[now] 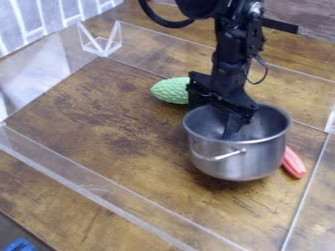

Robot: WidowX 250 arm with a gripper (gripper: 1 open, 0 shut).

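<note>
A steel pot (236, 157) with a side handle stands on the wooden table at the right. My black gripper (233, 124) reaches down into it from above, its fingers mostly hidden inside and against the dark interior, so whether it holds anything cannot be seen. A green bumpy toy (171, 90), like a corn cob, lies behind the pot, partly behind the gripper. A red elongated object (293, 164) lies to the right of the pot, partly hidden by it.
Clear plastic edging (92, 196) runs round the work area. The left half of the wooden table (92, 127) is mostly bare. A blue item (19, 244) sits at the bottom left corner.
</note>
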